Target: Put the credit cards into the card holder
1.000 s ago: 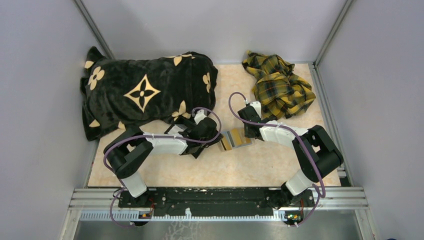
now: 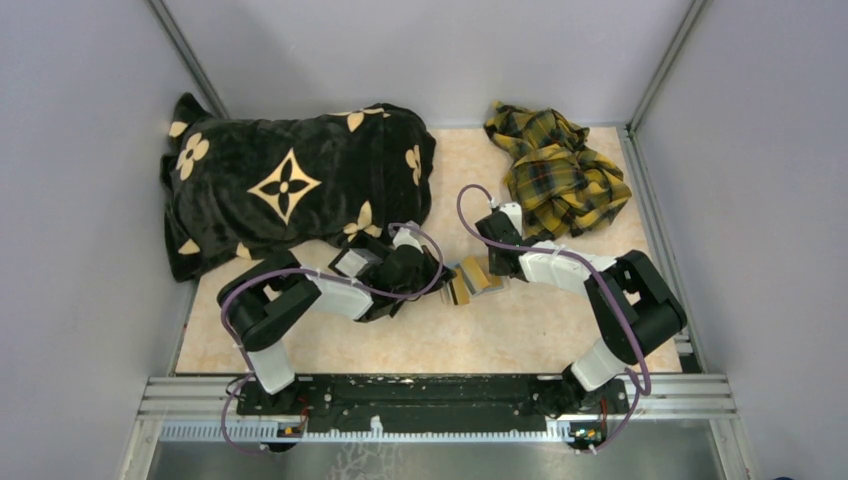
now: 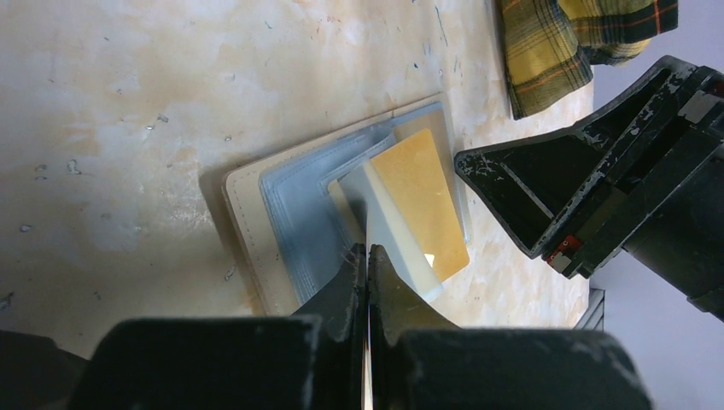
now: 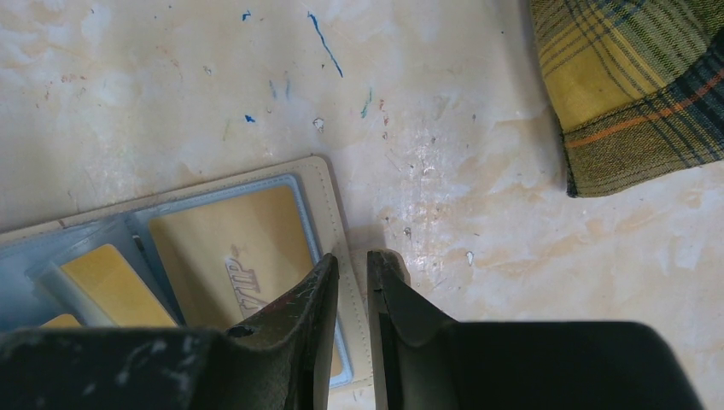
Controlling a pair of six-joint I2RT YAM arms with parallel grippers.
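Observation:
The card holder (image 2: 503, 284) lies open on the table between both arms, beige at the rim with blue-grey pages. In the right wrist view a gold card (image 4: 224, 235) fills its end pocket, and a smaller gold card (image 4: 117, 284) shows beside it. My right gripper is shut on the holder's beige edge. Over the pages, my left gripper is shut, its tips at a raised pale flap (image 3: 401, 224) beside a gold card (image 3: 418, 192). A thin pale line runs between its fingers; I cannot tell whether that is the flap, a card or a gap.
A dark tray with pale pieces (image 2: 353, 263) sits partly under the left arm. The dark patterned cushion (image 2: 330, 170) lies behind it, and a yellow plaid cloth (image 2: 560, 175) behind the right arm. Table space is clear in front of the holder.
My left gripper has shifted slightly right over the card holder's left part, its arm leaning forward. The right arm and the holder's right edge look unmoved.

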